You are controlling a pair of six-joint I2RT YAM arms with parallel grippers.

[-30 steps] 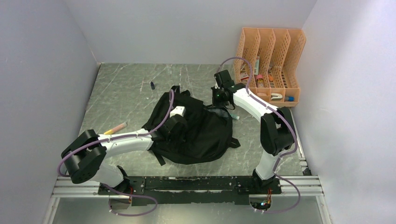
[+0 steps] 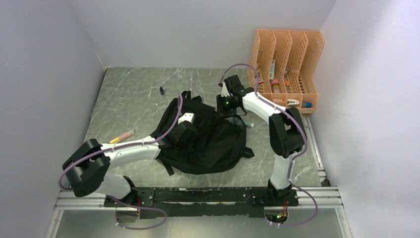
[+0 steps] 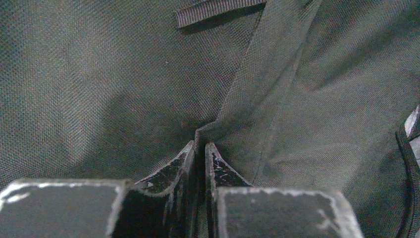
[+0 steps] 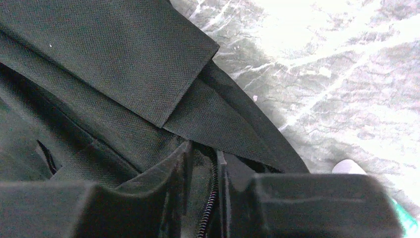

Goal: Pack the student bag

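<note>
The black bag [image 2: 218, 148] lies on the table, its upper right part showing a grey lining [image 2: 236, 120]. Over the bag's left part is my left gripper, and in the left wrist view its fingertips [image 3: 200, 145] sit close together at either side of a fabric fold [image 3: 233, 119]; whether they grip it is unclear. At the bag's upper right edge, my right gripper is open. A zipper edge [image 4: 210, 198] runs between its fingers, beside a folded flap [image 4: 124, 59].
A small tube [image 2: 249, 124] lies just right of the bag. An orange organizer [image 2: 285, 54] holding several items stands at the back right. On the left are a yellow-and-pink item [image 2: 122, 137] and a small dark object [image 2: 161, 90]. Back-left table is clear except for the small dark object.
My right gripper has moved left, over the bag's upper right edge. My left arm has shifted only slightly. The bag lies almost where it was.
</note>
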